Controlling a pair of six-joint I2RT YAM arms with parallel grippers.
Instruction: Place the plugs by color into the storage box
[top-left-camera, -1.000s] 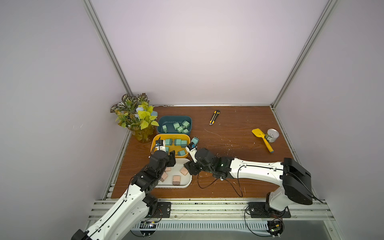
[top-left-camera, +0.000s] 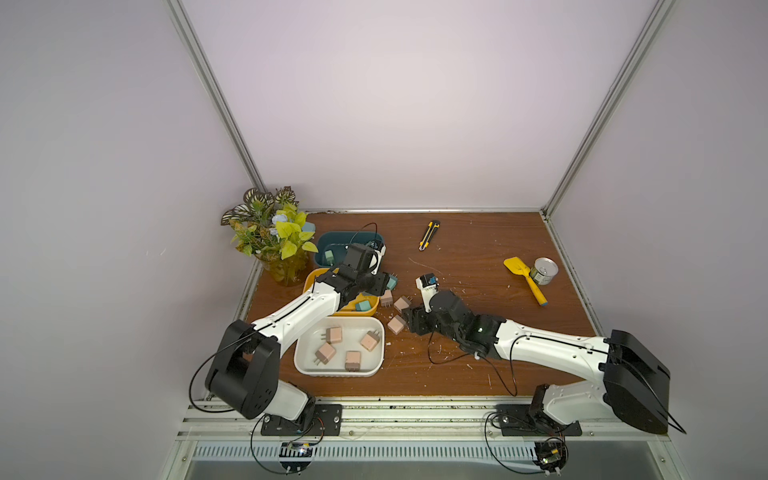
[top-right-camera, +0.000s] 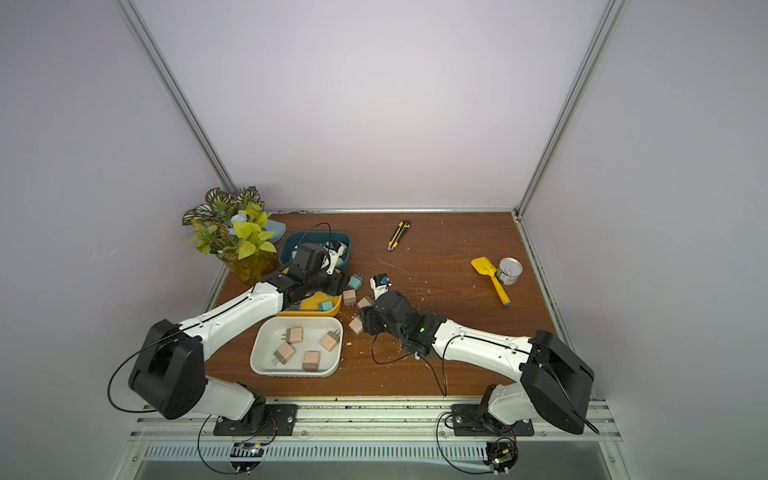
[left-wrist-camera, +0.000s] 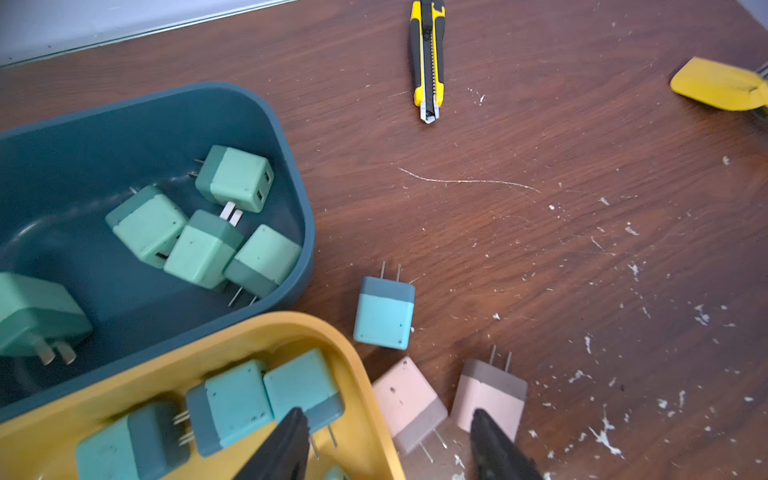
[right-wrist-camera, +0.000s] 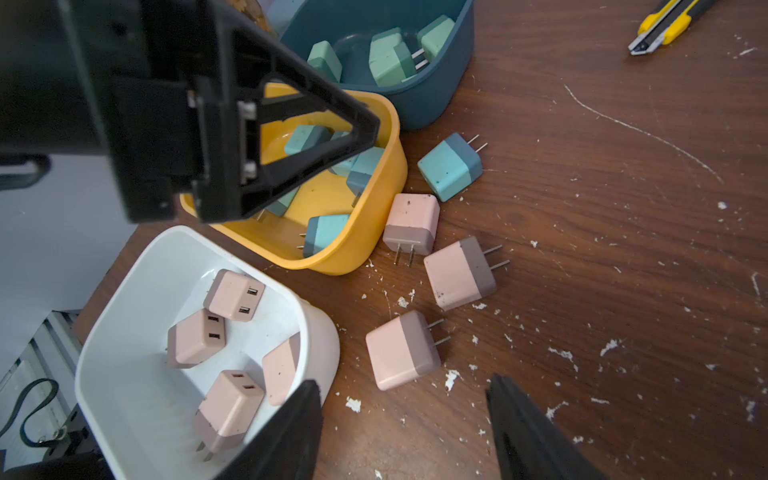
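Note:
Three pink plugs (right-wrist-camera: 403, 352) and a blue plug (left-wrist-camera: 384, 312) lie loose on the table, right of the boxes. The teal box (left-wrist-camera: 128, 120) holds green plugs, the yellow box (right-wrist-camera: 376, 224) blue ones and the white box (right-wrist-camera: 120, 304) pink ones. My left gripper is open above the right end of the yellow box, beside the blue plug, with nothing seen between its fingers. My right gripper is open low over the table, near the front pink plug, nothing between its fingers.
A flower vase (top-left-camera: 284, 268) stands at the back left, a utility knife (left-wrist-camera: 428, 60) at the back, a yellow spatula (top-left-camera: 524, 272) and a can (top-left-camera: 545, 272) at the right. The middle and right of the table have free room.
My left gripper has moved from the front left toward the back and right, to the right end of the yellow box. My right gripper has moved right, away from the white box.

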